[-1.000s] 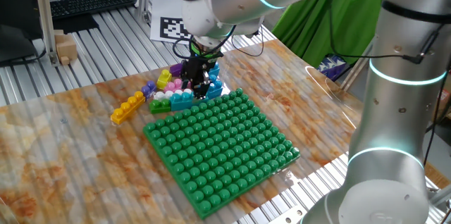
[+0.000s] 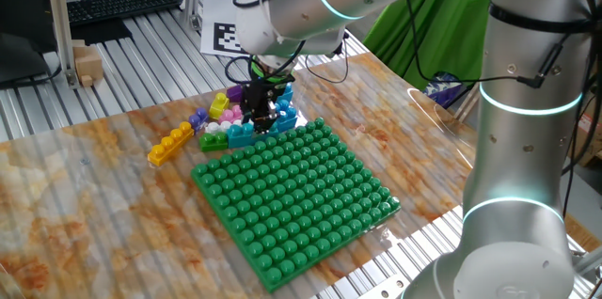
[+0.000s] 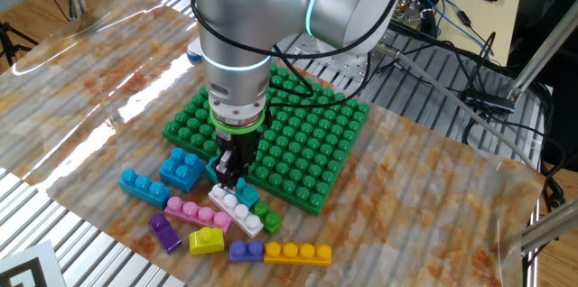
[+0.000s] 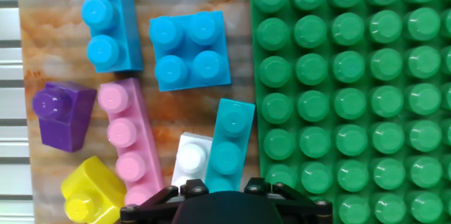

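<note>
The large green studded baseplate (image 2: 292,203) lies flat on the marbled sheet. My black gripper (image 3: 226,177) points down over the loose bricks beside the plate, close above a teal brick (image 4: 227,150) and a white brick (image 3: 237,211). The teal brick lies slightly slanted against the white one, near the plate's edge; its lower end is hidden by the gripper in the wrist view. Whether the fingers touch a brick, or how far apart they stand, is not clear from these views.
Around the gripper lie a blue square brick (image 4: 190,50), a long blue brick (image 4: 110,20), and pink (image 4: 130,143), purple (image 4: 65,116) and yellow (image 4: 94,190) bricks. An orange brick (image 3: 298,253) and a small green one (image 3: 267,218) sit nearby. The baseplate's studs look empty.
The upper arm has swung a little left in exterior view 1, and the gripper has shifted slightly left over the bricks. Bricks and baseplate look unmoved.
</note>
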